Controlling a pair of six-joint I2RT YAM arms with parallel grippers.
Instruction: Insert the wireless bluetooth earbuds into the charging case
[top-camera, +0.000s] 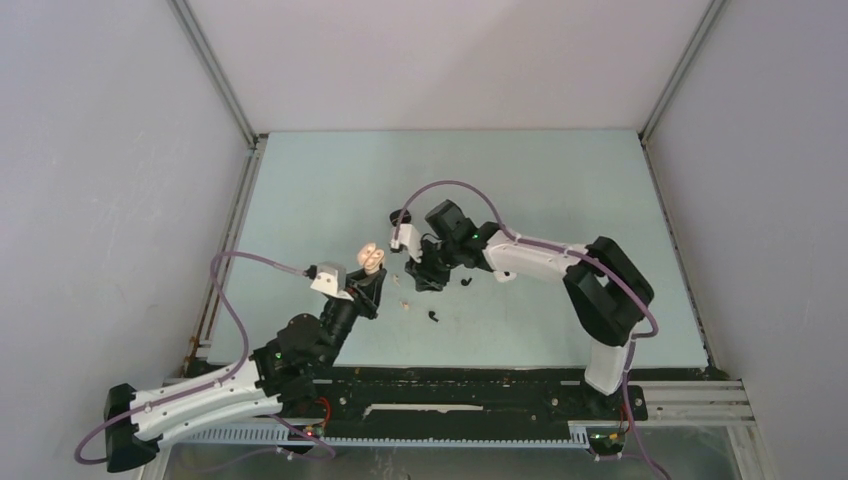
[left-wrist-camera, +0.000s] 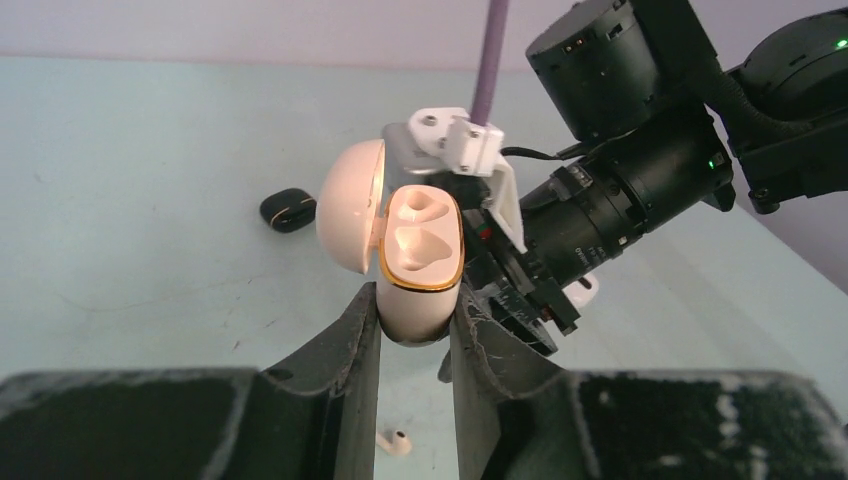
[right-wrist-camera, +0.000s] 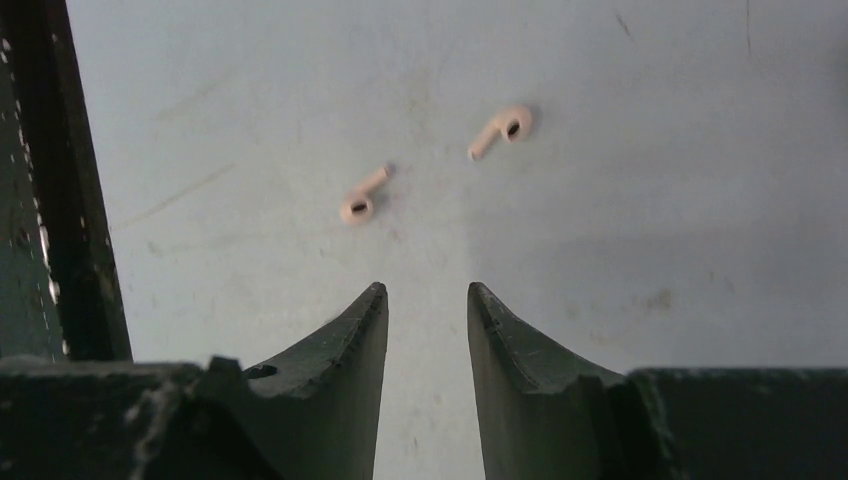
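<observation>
My left gripper (top-camera: 365, 290) is shut on the open white charging case (left-wrist-camera: 416, 263), lid up, two empty slots visible. My right gripper (top-camera: 425, 275) hangs over the table to the right of it, its fingers apart with nothing between them. Below it in the right wrist view lie two pale earbuds, one at the left (right-wrist-camera: 357, 207) and one at the upper right (right-wrist-camera: 515, 124).
A black oval object (left-wrist-camera: 288, 210) lies behind the case. Small dark pieces (top-camera: 433, 315) and a white square item (left-wrist-camera: 582, 292), partly hidden, lie on the pale table (top-camera: 320, 180). The back of the table is clear.
</observation>
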